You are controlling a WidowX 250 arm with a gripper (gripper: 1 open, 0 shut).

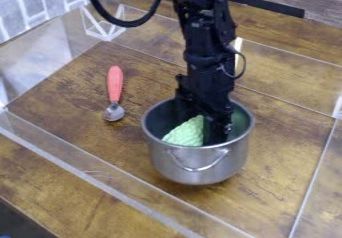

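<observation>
A steel pot [197, 160] stands at the lower middle of the view with a light green textured object [183, 134] inside it. My black gripper [201, 122] reaches down into the pot beside the green object; its fingertips are hidden in the dark interior, so whether it grips anything cannot be seen.
A scoop with a pink handle [115, 87] lies on the wooden table [80, 182] to the left of the pot. A pale strip stands behind the arm. The table right of the pot is clear, and a clear barrier runs along the left.
</observation>
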